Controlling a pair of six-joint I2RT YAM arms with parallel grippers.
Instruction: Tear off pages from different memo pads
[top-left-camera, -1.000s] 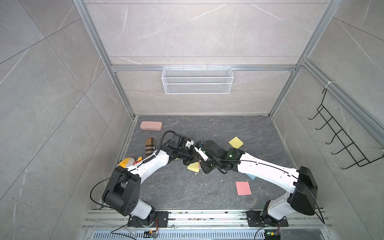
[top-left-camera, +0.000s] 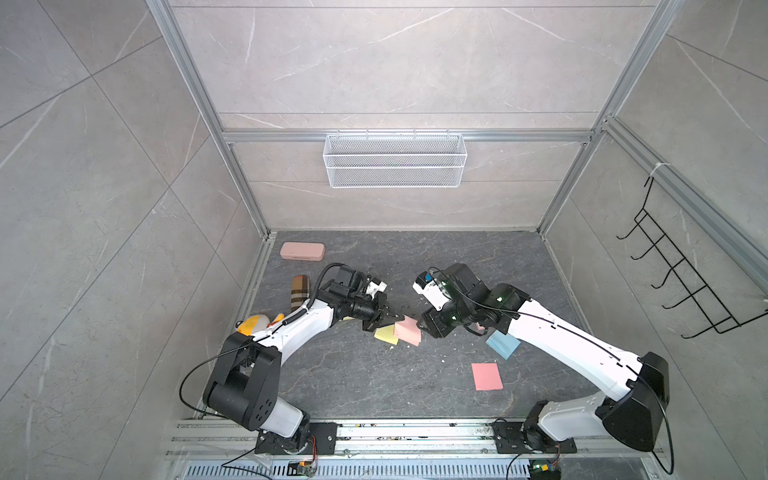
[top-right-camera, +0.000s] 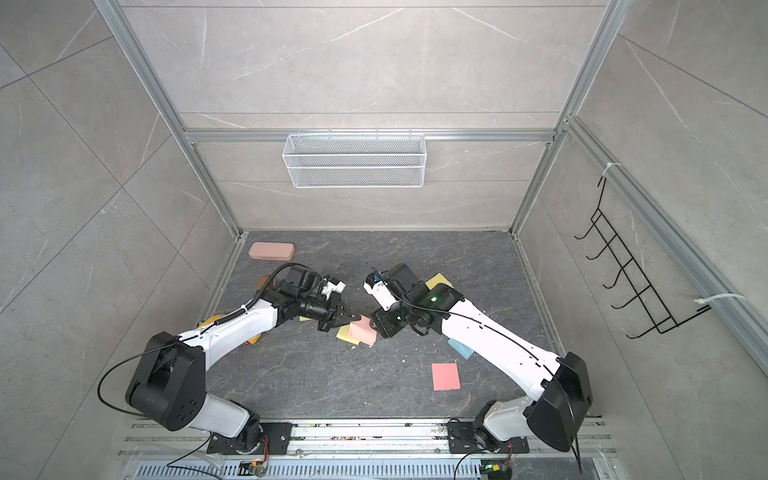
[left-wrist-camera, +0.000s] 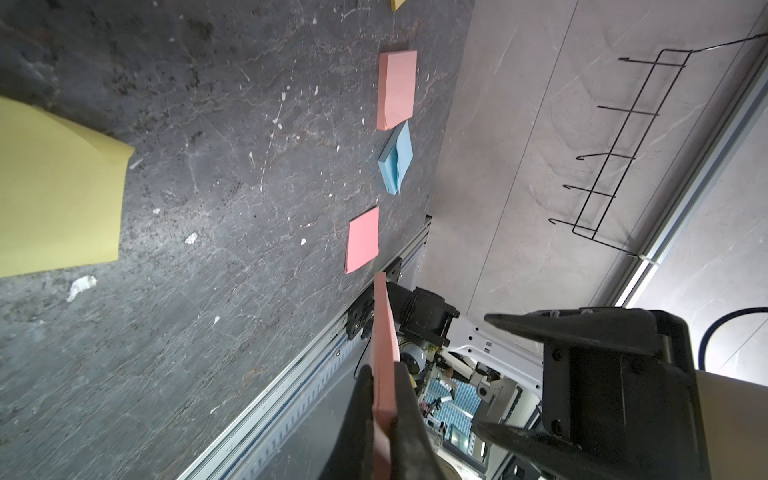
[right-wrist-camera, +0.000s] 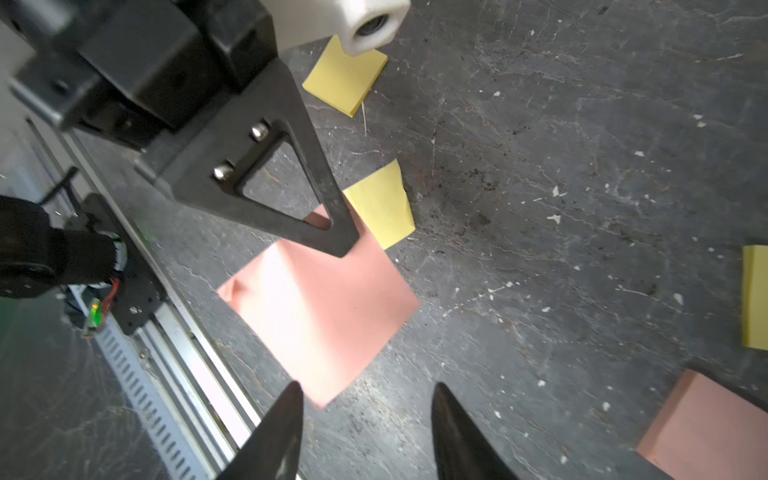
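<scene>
A light pink page (right-wrist-camera: 336, 308) hangs from my left gripper, which is shut on its edge above the table. In the left wrist view this pink page (left-wrist-camera: 385, 344) appears edge-on between the fingers. My right gripper is open beside it, with nothing between its fingers; the page is apart from them. A loose yellow sheet (right-wrist-camera: 389, 209) lies on the table below the left gripper, and beyond is a yellow pad (right-wrist-camera: 345, 74). The left wrist view also has a thick pink pad (left-wrist-camera: 398, 88), a blue pad (left-wrist-camera: 396, 158) and a pink square (left-wrist-camera: 363, 240).
A pink case (top-left-camera: 302, 251) lies at the back left, near a brown striped object (top-left-camera: 300, 293) and an orange-yellow item (top-left-camera: 254, 324). A wire basket (top-left-camera: 394, 161) hangs on the back wall, a black hook rack (top-left-camera: 680, 264) on the right. The front middle table is clear.
My right arm has drawn away to the right from the left gripper, and its gripper is now clear of the pink page. More of that page shows. The left arm has hardly moved.
</scene>
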